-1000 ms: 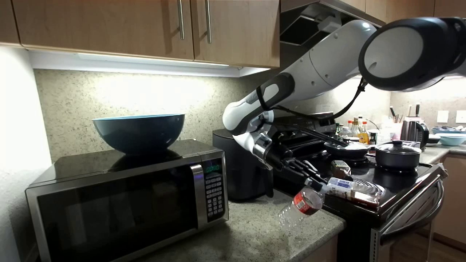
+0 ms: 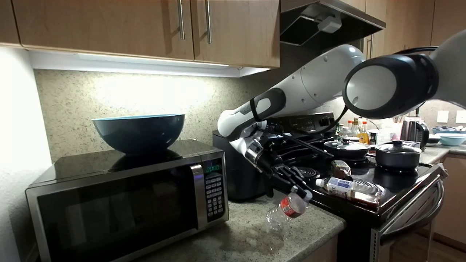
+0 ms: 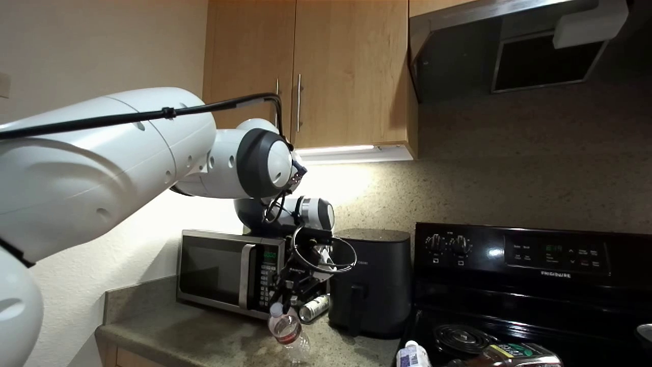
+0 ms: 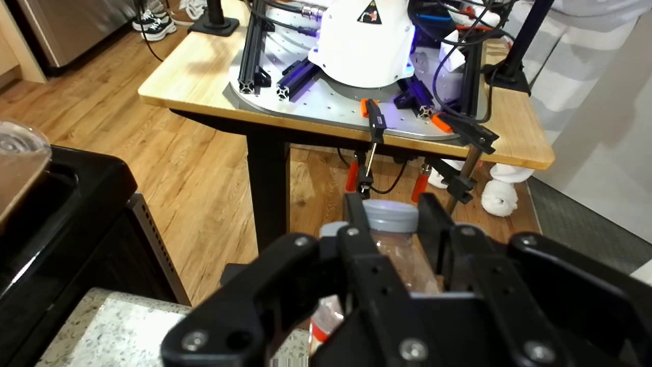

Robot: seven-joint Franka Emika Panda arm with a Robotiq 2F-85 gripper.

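Note:
A clear plastic bottle with a red label (image 2: 291, 207) hangs tilted over the counter, its capped end up and its base lower to the left. My gripper (image 2: 302, 190) is shut on its neck end. In the wrist view the pale cap (image 4: 391, 215) sits between the two black fingers. Exterior view 2 has the same bottle (image 3: 286, 328) low in front of the air fryer, leaning, with its base over the counter. Whether the base touches the counter I cannot tell.
Left on the counter (image 2: 244, 238) stands a microwave (image 2: 126, 205) with a blue bowl (image 2: 139, 131) on top. Behind is a black air fryer (image 3: 373, 281), with a can (image 3: 315, 308) lying beside it. Another bottle (image 2: 339, 187) and packages lie on the stove.
The arm has carried the bottle left and slightly down, away from the stove and further over the counter. The grip on it has stayed shut.

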